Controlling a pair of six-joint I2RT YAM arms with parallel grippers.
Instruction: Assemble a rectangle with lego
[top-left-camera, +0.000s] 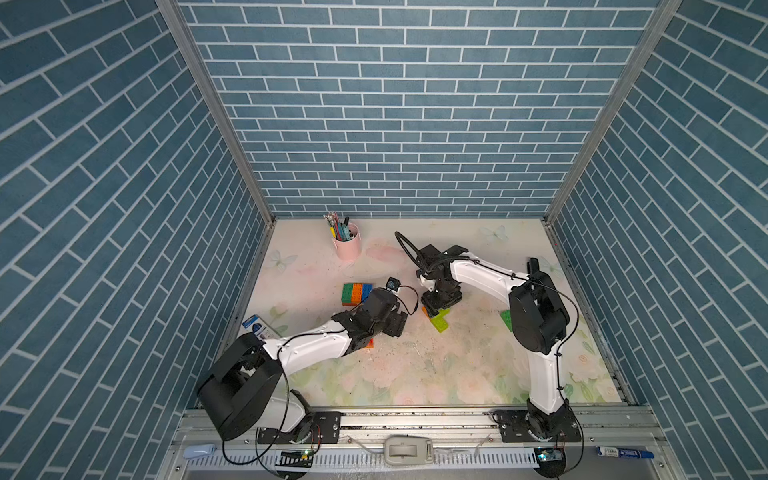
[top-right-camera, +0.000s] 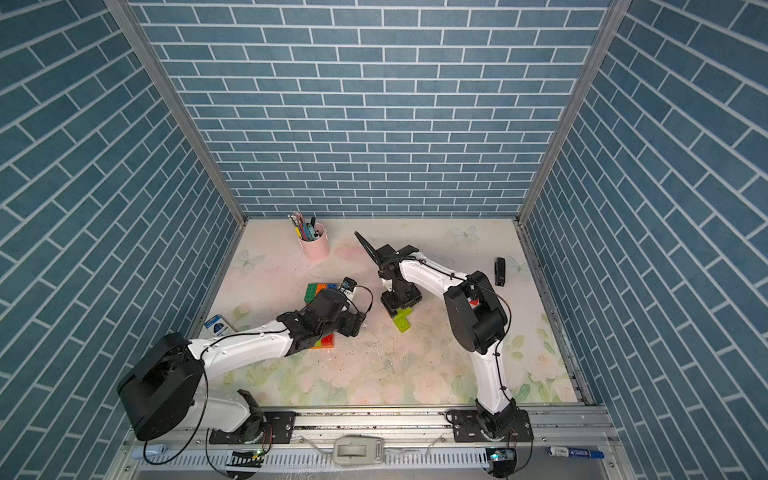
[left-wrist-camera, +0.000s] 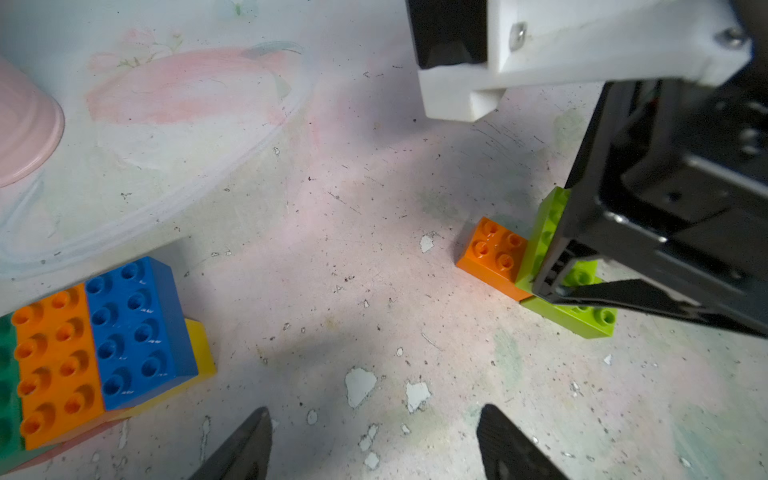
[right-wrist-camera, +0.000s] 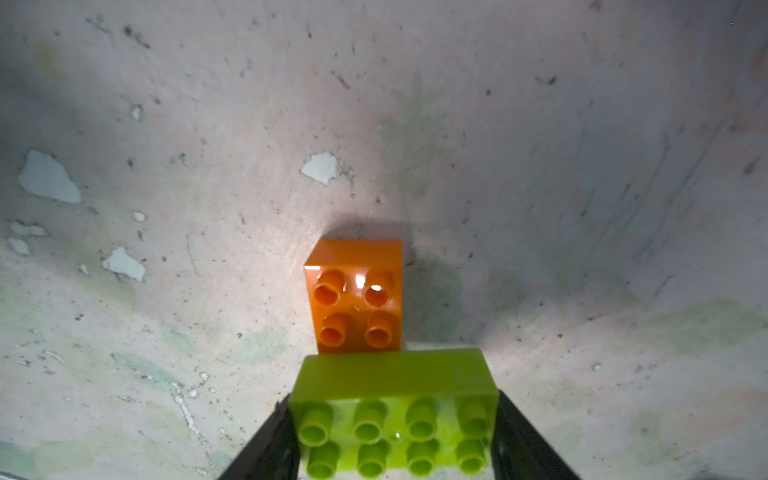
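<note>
My left gripper stands open in the left wrist view, with only tabletop between its fingertips. To its left lies a block of green, orange and blue bricks (left-wrist-camera: 88, 352), on a lower yellow layer. My right gripper has a lime green brick (right-wrist-camera: 396, 376) between its fingers, which lie close against both ends; whether they grip it cannot be told. An orange brick (right-wrist-camera: 352, 296) lies just beyond it. Another lime green piece (left-wrist-camera: 580, 316) shows low beside the orange one in the left wrist view, partly hidden by the right gripper.
A pink pen cup (top-left-camera: 346, 244) stands at the back left. Part of a green brick (top-left-camera: 506, 320) shows beside the right arm, and an orange and red piece (top-right-camera: 325, 341) peeks out under the left arm. The front middle of the table is clear.
</note>
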